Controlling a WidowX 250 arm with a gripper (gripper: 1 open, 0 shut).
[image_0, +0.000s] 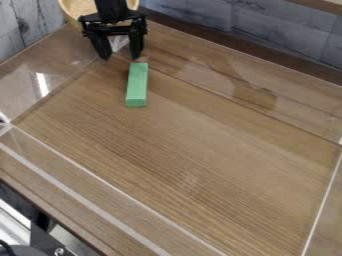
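Observation:
A green rectangular block (136, 86) lies on the wooden table at the upper middle left. Just above it and to the left, my black gripper (115, 48) is open, apart from the block. A light object behind the gripper is partly hidden.
A wooden bowl (94, 8) at the top, behind the arm, is partly out of view. The wooden table (201, 170) is clear across the middle, right and front. A grey wall (281, 35) runs along the back right.

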